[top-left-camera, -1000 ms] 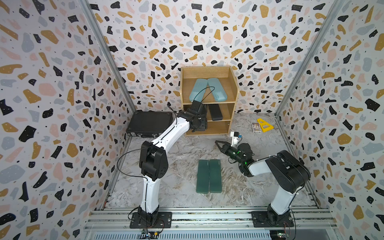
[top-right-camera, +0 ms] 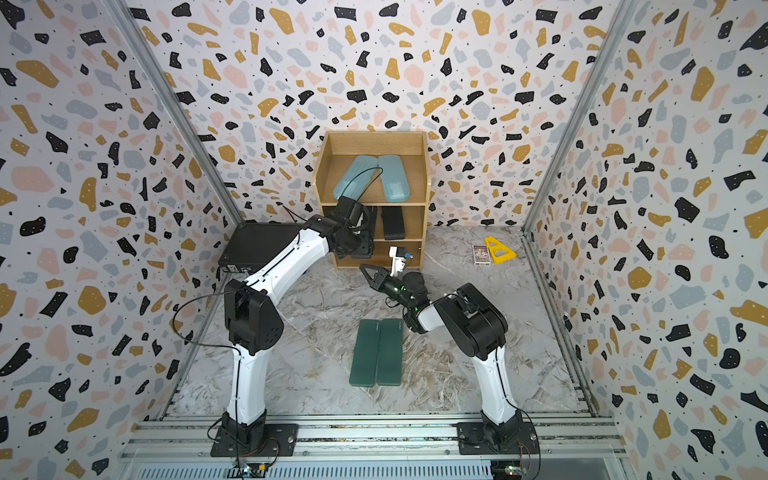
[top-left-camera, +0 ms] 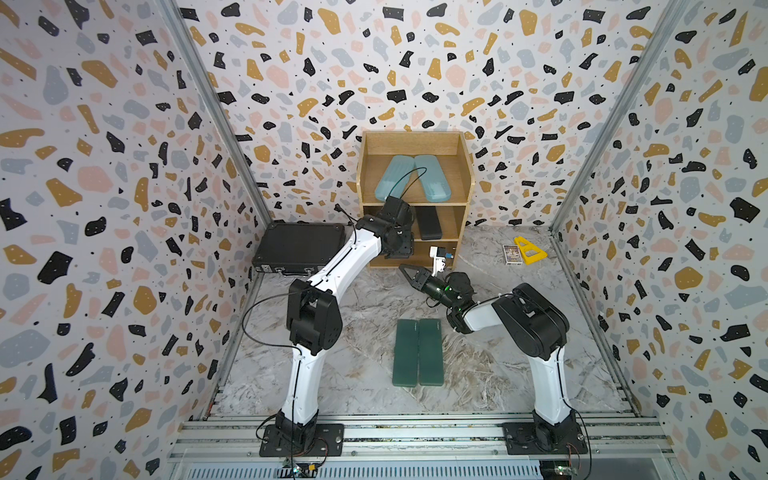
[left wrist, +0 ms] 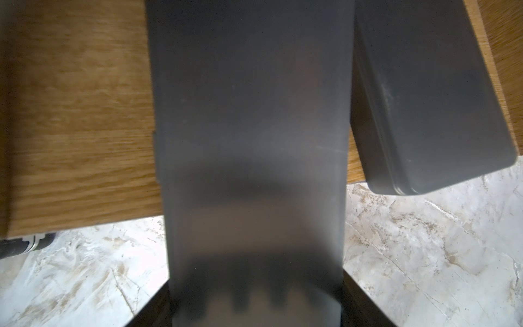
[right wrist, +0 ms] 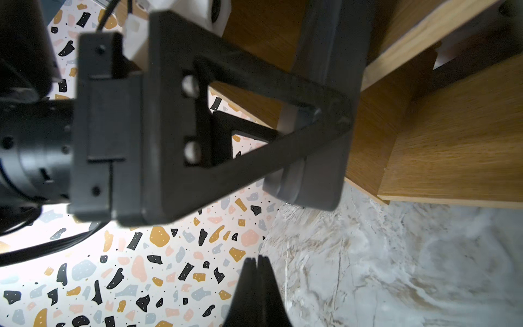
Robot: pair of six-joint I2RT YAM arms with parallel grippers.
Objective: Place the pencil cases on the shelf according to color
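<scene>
My left gripper (top-left-camera: 400, 244) is shut on a dark grey pencil case (left wrist: 250, 103) at the shelf's middle level, beside a second dark grey case (top-left-camera: 429, 222) (left wrist: 430, 98). Two light teal cases (top-left-camera: 434, 180) lie on the top level. Two dark green cases (top-left-camera: 406, 352) lie side by side on the table. My right gripper (top-left-camera: 405, 272) is shut, nothing between its fingers, in front of the shelf's lower level; its wrist view shows the left gripper and the underside of the held case.
A black briefcase (top-left-camera: 298, 244) stands left of the shelf (top-left-camera: 412, 142). A small boxed item (top-left-camera: 512, 254) and a yellow object (top-left-camera: 530, 252) lie at the back right. The table (top-left-camera: 352, 368) is mostly clear around the green cases.
My right gripper has moved left and toward the shelf from further front-right. My left arm and the shelf with its cases have shifted only slightly.
</scene>
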